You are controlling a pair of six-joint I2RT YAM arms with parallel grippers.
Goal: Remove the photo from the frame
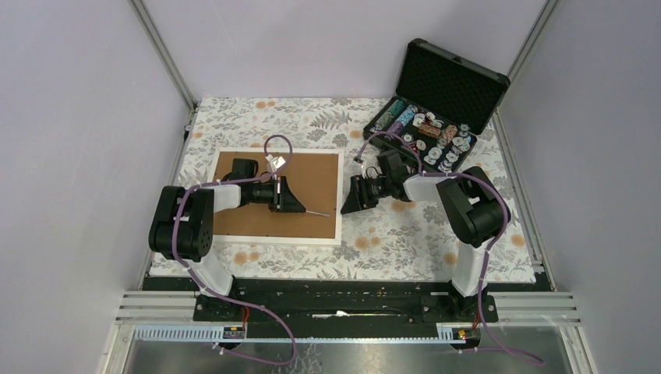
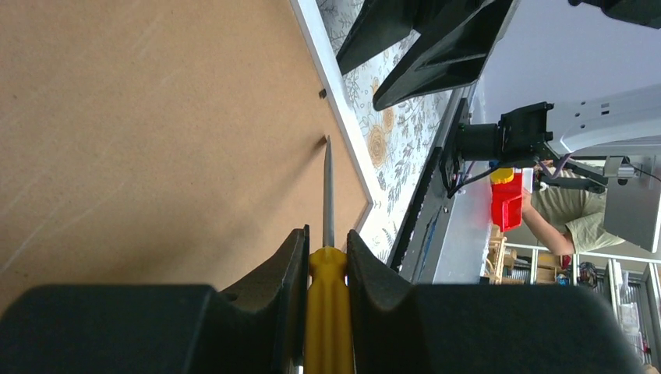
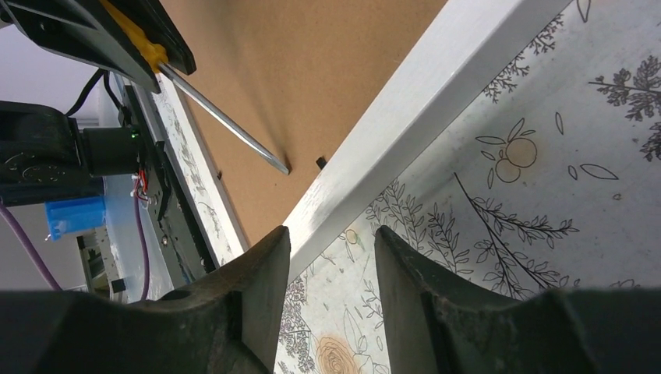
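The white picture frame (image 1: 339,187) lies face down on the table, its brown backing board (image 1: 312,171) in place. My left gripper is shut on the yellow handle of a screwdriver (image 2: 329,312) and hangs over the board. The screwdriver's metal tip points at the board close to the right rail, near a small dark tab (image 2: 323,94); whether it touches cannot be told. In the right wrist view the tab (image 3: 321,162) sits at the rail's inner edge. At that rail my right gripper is part open, the rail showing behind its left finger.
An open black case of poker chips (image 1: 436,132) stands at the back right. The patterned tabletop (image 1: 397,241) is bare to the right of the frame and in front of the case.
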